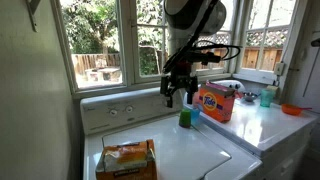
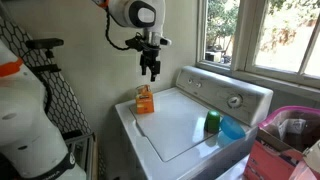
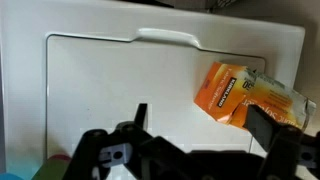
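An orange bag with dark printing (image 1: 127, 160) lies on the white washer top (image 1: 170, 145), close to its front left. From the wrist, the bag (image 3: 240, 95) shows at the right, partly covered by a finger. My gripper (image 1: 179, 100) hangs above the washer, fingers spread, with nothing between them. In the second exterior view the gripper (image 2: 148, 72) is well above the orange bag (image 2: 145, 101), not touching it. A green object (image 2: 212, 122) and a blue bowl-like object (image 2: 232, 129) rest at the washer's other end.
An orange detergent box (image 1: 215, 100) stands on the neighbouring machine, with an orange bowl (image 1: 292, 109) farther right. The control panel (image 2: 225, 92) rises along the back, below the windows. Much of the lid between bag and green object is bare.
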